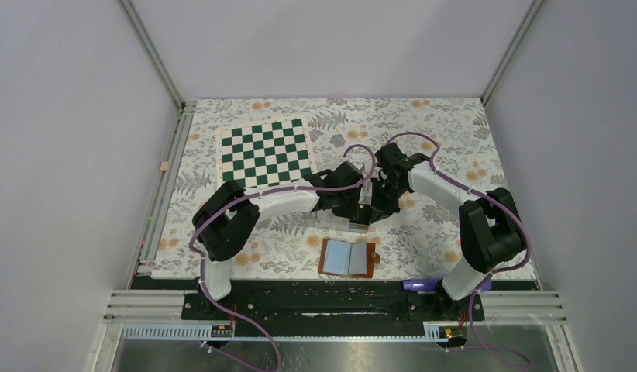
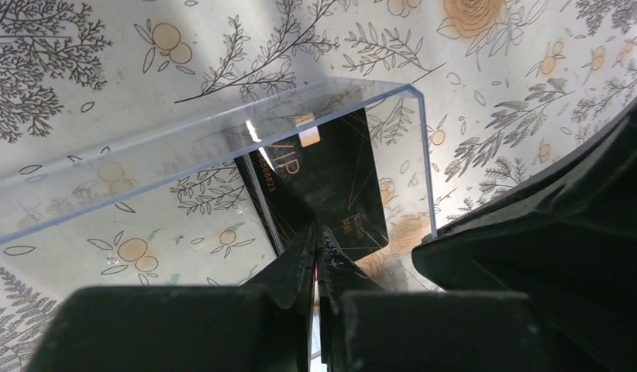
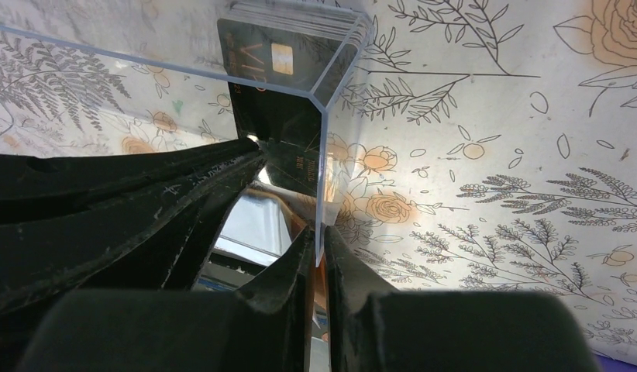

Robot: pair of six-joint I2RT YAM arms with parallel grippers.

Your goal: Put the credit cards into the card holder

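The clear card holder (image 2: 145, 178) sits mid-table, a black VIP card (image 2: 323, 178) (image 3: 277, 132) inside it at one end. My right gripper is shut on the holder's clear end wall. My left gripper is shut and hangs over the card, with nothing visible between its fingertips; whether it touches the card is unclear. Both grippers crowd together at the holder's right end in the top view.
A checkered board (image 1: 261, 147) lies at the back left. An open wallet-like item with pale pages (image 1: 339, 257) lies at the front centre. A purple object (image 1: 420, 285) is at the front right edge. The table's right side is otherwise clear.
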